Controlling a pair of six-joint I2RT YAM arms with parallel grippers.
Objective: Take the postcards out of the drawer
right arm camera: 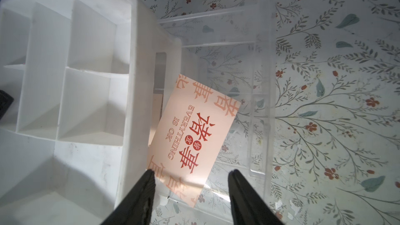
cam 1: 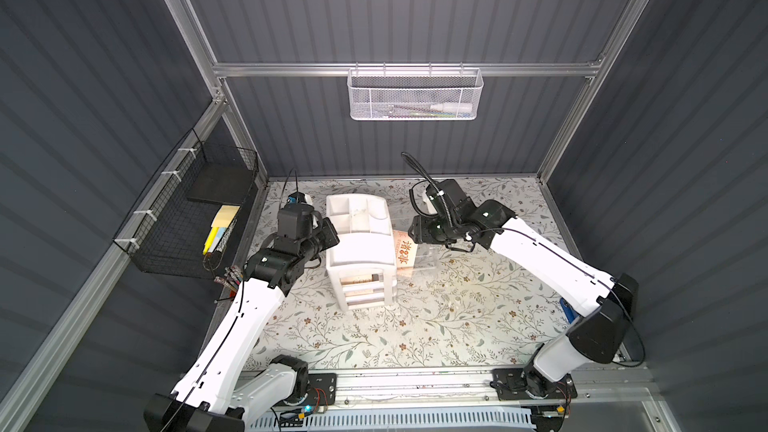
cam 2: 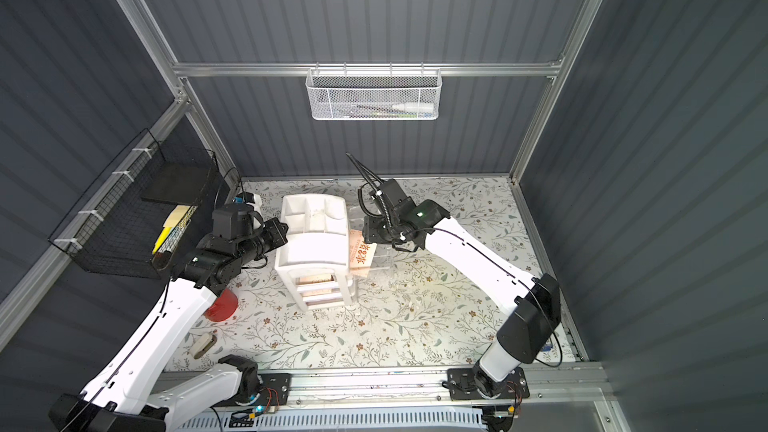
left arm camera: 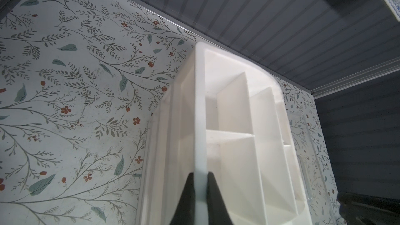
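Note:
A peach-coloured postcard with red characters [right arm camera: 193,137] lies slanted in the pulled-out clear drawer [right arm camera: 262,150] on the right side of the white organizer [cam 1: 364,249]. My right gripper is over the drawer, fingers apart on either side of the card's near end, nothing held between them. In the left wrist view, my left gripper is shut on the organizer's thin upper rim [left arm camera: 200,112] at its left side. Whether more cards lie beneath or inside cannot be seen; a pale edge [right arm camera: 156,112] shows in the slot beside the card.
Open compartments [right arm camera: 89,104] fill the organizer's top, and its wall stands close to my right gripper. A black wire basket [cam 1: 172,232] hangs at left, a white mesh basket [cam 1: 415,100] on the back wall. Right of the drawer, the patterned table [cam 1: 488,304] is clear.

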